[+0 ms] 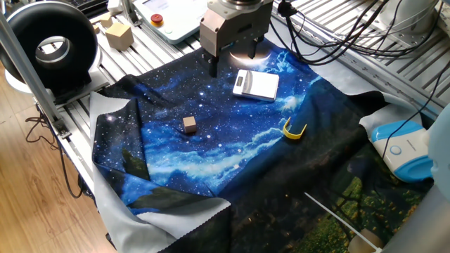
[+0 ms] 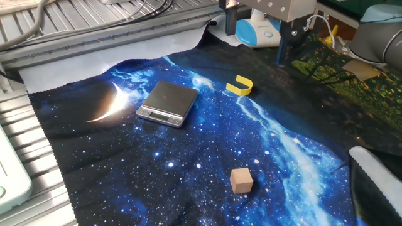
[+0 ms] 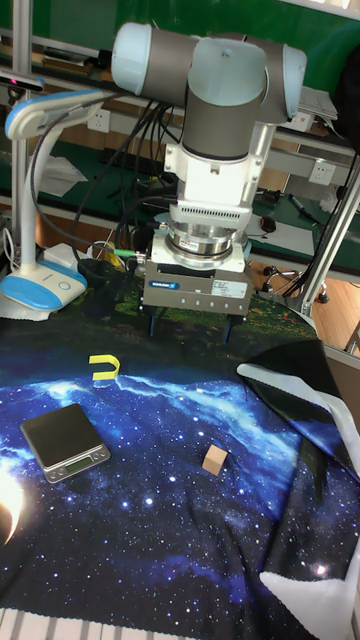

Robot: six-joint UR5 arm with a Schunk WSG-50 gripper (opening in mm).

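My gripper hangs in the air with its two fingers spread wide, nothing between them. In exterior view 2 its fingers stand above the far, dark part of the cloth. A small wooden cube rests on the starry blue cloth, well apart from the gripper. The yellow U-shaped piece lies on the cloth near the dark area. A flat kitchen scale with a small display sits on the cloth, its dark plate bare. Exterior view 1 shows only one finger clearly.
A blue and white lamp base stands by the cloth's edge. Folded cloth bunches up at one side. Larger wooden blocks and a device with a red button are off the cloth. Around the cube the cloth is clear.
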